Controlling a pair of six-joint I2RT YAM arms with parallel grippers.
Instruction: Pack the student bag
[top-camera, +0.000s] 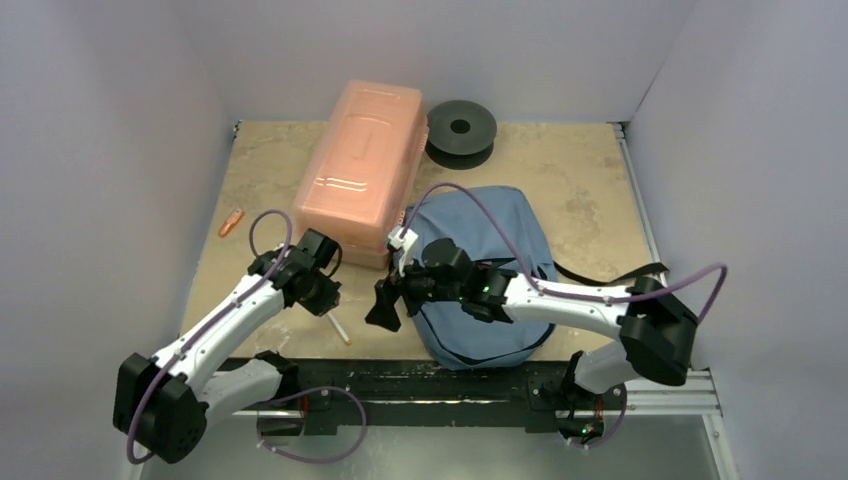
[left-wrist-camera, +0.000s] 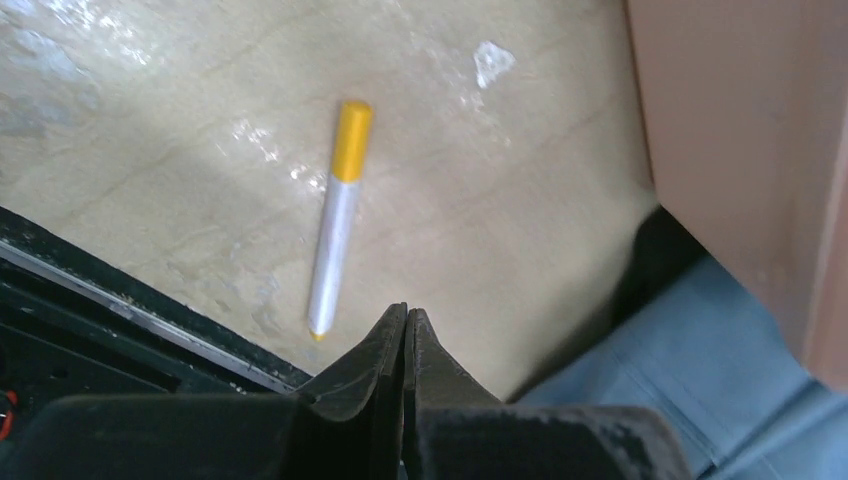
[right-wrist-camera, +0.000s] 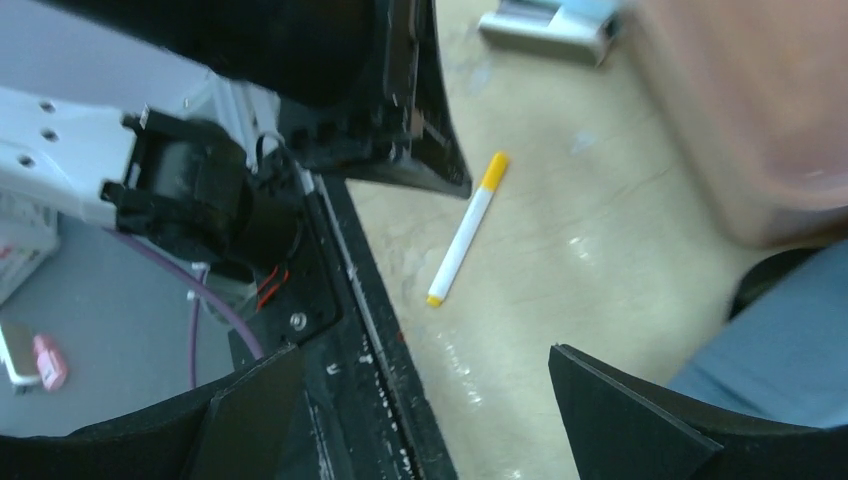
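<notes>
A white marker with a yellow cap (left-wrist-camera: 335, 220) lies flat on the table, clear of both grippers. My left gripper is shut with its fingertips together and nothing between them; the marker is outside, on the left in its wrist view. From the right wrist view, the left gripper's dark fingers (right-wrist-camera: 440, 160) hang above the marker's capped end (right-wrist-camera: 470, 225). Wide apart, the fingers of my right gripper hold nothing. The blue bag (top-camera: 490, 215) lies flat, partly under the right arm.
A pink translucent box (top-camera: 365, 150) stands behind the left gripper, beside the bag. Behind it is a black spool (top-camera: 461, 145). An orange item (top-camera: 231, 222) lies at far left, and a light blue and white item (right-wrist-camera: 545, 30) sits near the box. The table's right side is mostly clear.
</notes>
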